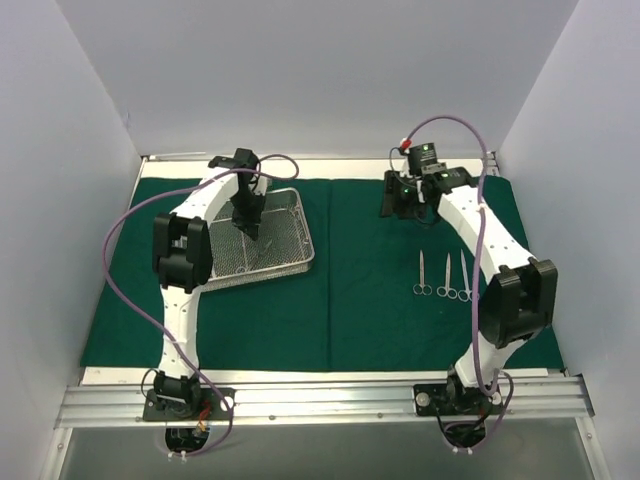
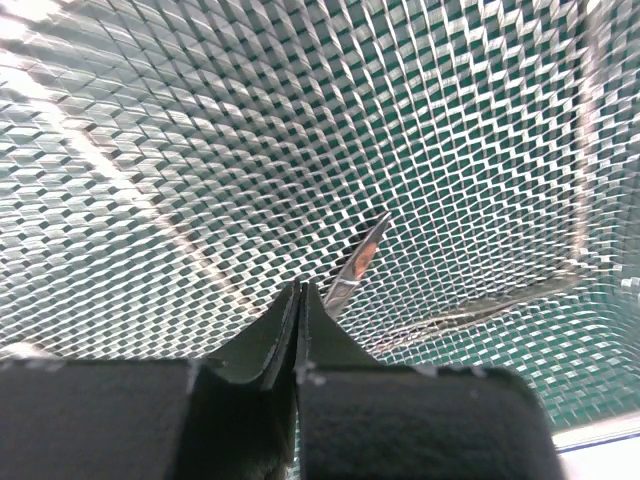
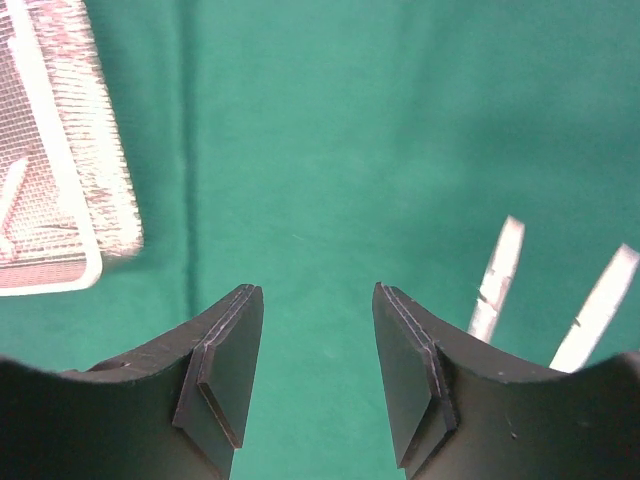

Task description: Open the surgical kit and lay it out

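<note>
Inside the wire mesh tray [image 1: 310,258], on the left of the green cloth, is my left gripper [image 1: 250,234]. In the left wrist view, the left gripper is shut on a slim metal instrument. A slim metal instrument [image 2: 362,258] shows just past the fingertips over the mesh, its lower part hidden behind a finger. My right gripper stands open and empty above the right half of the cloth. Scissors [image 1: 421,275] and two more scissor-like instruments [image 1: 447,280] lie side by side on that half.
The green cloth [image 1: 380,320] is clear between the tray and the laid-out instruments, and along its front. In the right wrist view, the tray's rim [image 3: 66,180] shows at left. Grey walls [image 1: 70,200] stand on both sides.
</note>
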